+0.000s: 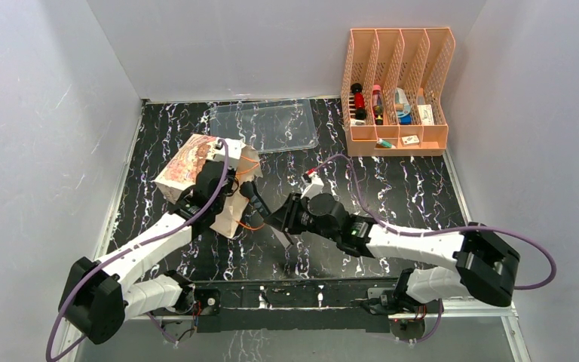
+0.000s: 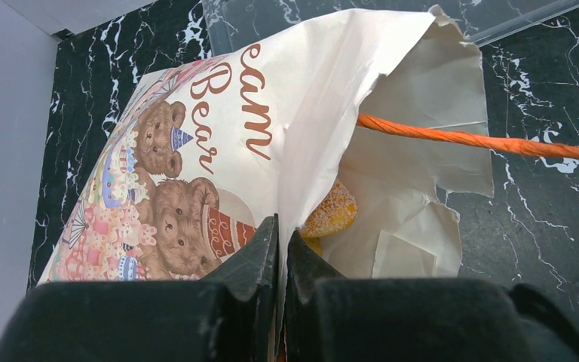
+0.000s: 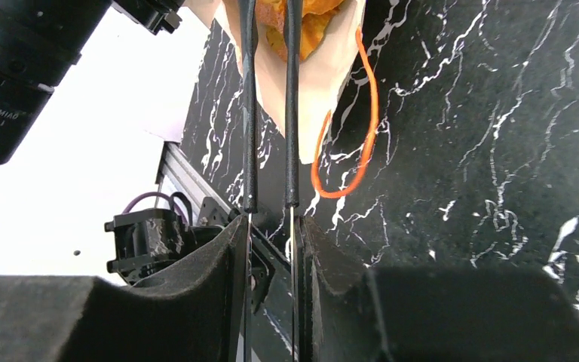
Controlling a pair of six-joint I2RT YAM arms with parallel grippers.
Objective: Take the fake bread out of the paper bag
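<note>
The paper bag (image 1: 175, 172) lies on its side at the left of the table, its mouth facing right. My left gripper is shut on the thin paper rim of that mouth. Inside, a yellow, sugar-dotted fake bread (image 2: 332, 213) shows partly behind the paper. In the right wrist view, an orange-brown fake bread (image 3: 310, 34) sits in the opening. My right gripper is shut on black-tipped tongs (image 3: 249, 143), whose two prongs reach toward the bread. Their far ends leave the picture, so contact with the bread cannot be told.
An orange cord handle (image 3: 372, 105) loops out from the bag's mouth, close to the tongs. Behind the bag lies a clear plastic tray (image 1: 286, 124). A peach divided rack (image 1: 399, 143) with small items stands at the back right. Bare table lies right of the bag.
</note>
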